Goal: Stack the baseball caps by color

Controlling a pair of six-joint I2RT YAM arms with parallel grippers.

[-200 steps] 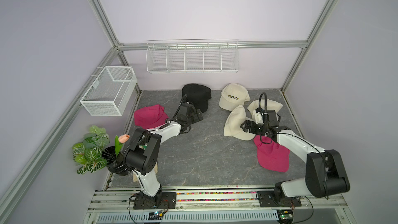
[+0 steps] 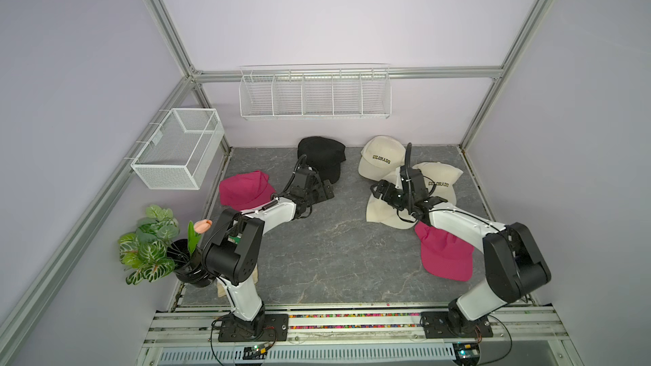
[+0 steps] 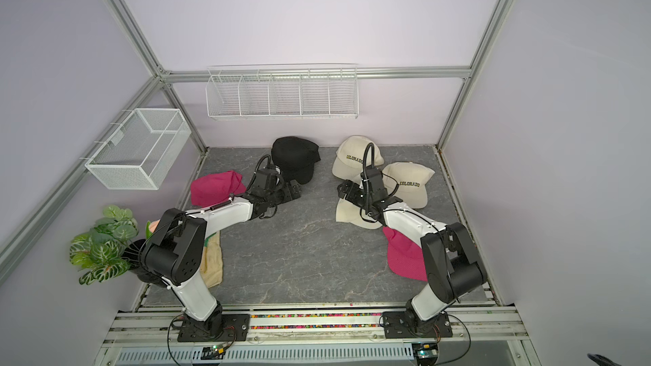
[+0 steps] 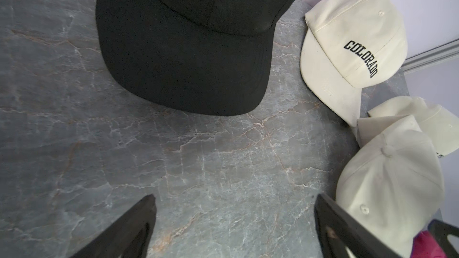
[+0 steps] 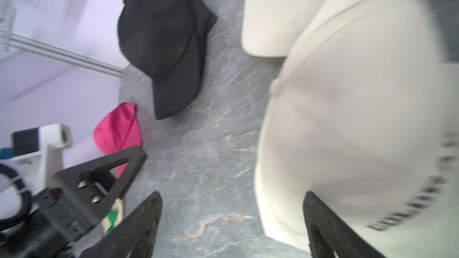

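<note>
A black cap (image 2: 321, 152) lies at the back centre, just beyond my open left gripper, which has only bare table between its fingers in the left wrist view. Three white COLORADO caps lie right of centre: one at the back (image 2: 381, 151), one at the right (image 3: 411, 186), one nearer (image 4: 389, 176). My open right gripper is low over the nearer white cap's edge, holding nothing; that cap is blurred in the right wrist view. A red cap (image 2: 245, 188) lies at the left, another (image 2: 447, 257) at the front right, partly under the right arm.
A potted plant (image 2: 156, 250) stands at the front left, with a pale cloth item (image 3: 211, 264) partly hidden by the left arm. Wire baskets (image 2: 177, 149) hang on the left and back walls. The front centre of the table is bare.
My right arm has moved left and toward the back, its gripper now over the nearer white cap. The left arm and the caps look unchanged.
</note>
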